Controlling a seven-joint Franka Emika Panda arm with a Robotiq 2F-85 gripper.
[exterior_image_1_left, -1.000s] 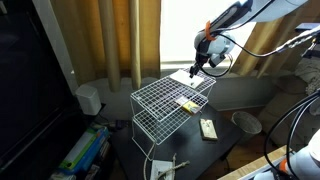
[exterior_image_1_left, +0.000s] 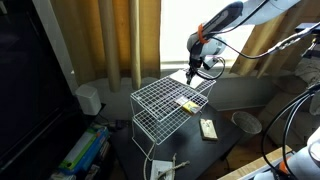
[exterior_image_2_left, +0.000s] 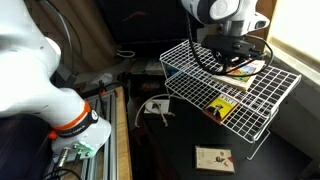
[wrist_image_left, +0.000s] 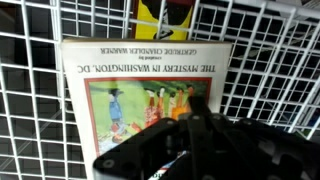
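Observation:
A thin book (wrist_image_left: 145, 100) with a white border and a colourful picture lies on the top shelf of a white wire rack (exterior_image_1_left: 150, 98). Its title reads upside down in the wrist view. The same book (exterior_image_2_left: 240, 76) shows partly behind the arm in exterior view 2. My gripper is over the book's right part, its dark fingers close together. Nothing can be made out between them, and whether the tips touch the cover is unclear.
A yellow and red book (exterior_image_2_left: 221, 107) sits on the rack's lower shelf. On the dark table lies a pale box-like item (exterior_image_2_left: 214, 160), with a white cable (exterior_image_2_left: 150, 100) beside the rack. Curtains (exterior_image_1_left: 135, 40) hang behind it.
My gripper has moved slightly down and left in exterior view 1, over the book on the top shelf. The rack and the lower items stay where they were.

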